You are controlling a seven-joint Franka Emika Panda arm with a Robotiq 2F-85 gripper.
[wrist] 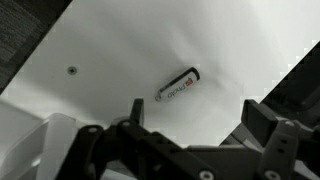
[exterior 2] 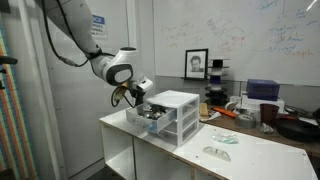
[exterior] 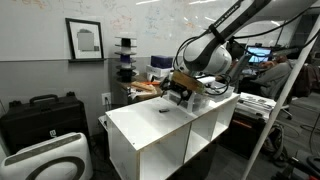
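A small object with a dark cap and a white lettered body lies flat on the white surface in the wrist view. It shows as a small dark mark [exterior: 165,109] on the cabinet top in exterior view 1. My gripper is open above the surface, its two black fingers wide apart with nothing between them. The small object appears ahead of the gap between the fingertips. In exterior view 1 the gripper [exterior: 181,90] hangs near the drawer unit, to the right of the small object. From exterior view 2, it is partly hidden behind the pulled-out drawer [exterior 2: 150,121].
A white drawer unit [exterior 2: 181,112] stands on the cabinet top, its upper drawer pulled out and holding small items. A pan [exterior 2: 298,130] and a dark box [exterior 2: 262,90] sit on the table behind. Bare white surface [exterior: 139,118] surrounds the small object.
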